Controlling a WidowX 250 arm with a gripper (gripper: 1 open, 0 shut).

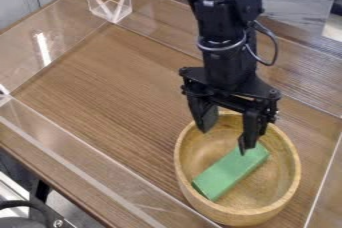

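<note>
My black gripper [226,130] is open over a round beige bowl [195,189] at the lower right, its two fingers apart above the rear part of the bowl. A green rectangular object [225,178] lies inside the bowl, below and between the fingers, with nothing seen held.
Bare wooden table [94,97] fills the left and middle. A small clear, white-edged container [110,2] stands at the back left. A pale panel runs along the back right.
</note>
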